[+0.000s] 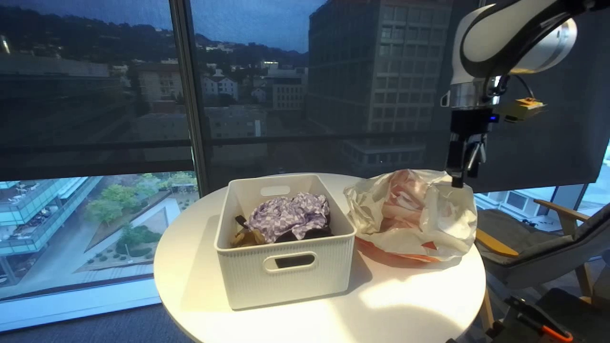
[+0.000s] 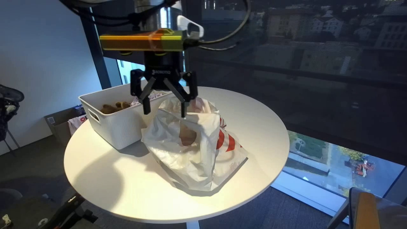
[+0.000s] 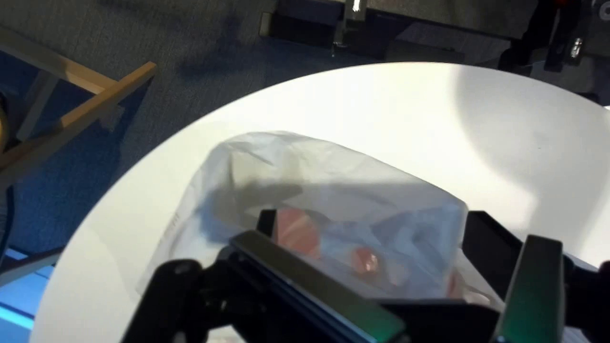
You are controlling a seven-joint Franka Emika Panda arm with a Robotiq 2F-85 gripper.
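Note:
A crumpled white plastic bag (image 1: 409,220) with red markings lies on the round table, its mouth gaping. Through that opening a reddish-brown item (image 2: 187,136) shows inside, though what it is cannot be made out. My gripper (image 2: 164,110) is open above the bag, with nothing between its fingertips. From the wrist, the bag (image 3: 337,163) spreads beneath the fingers (image 3: 314,286). Left of the bag stands a white ribbed bin (image 1: 286,280) holding a purple-and-white checked cloth (image 1: 289,216) and a brown plush-like thing (image 1: 247,237).
The white table (image 1: 188,274) has bare surface in front of the bin and bag. A wooden-armed chair (image 1: 532,246) stands beyond its right edge. Windows and dark blinds rise behind.

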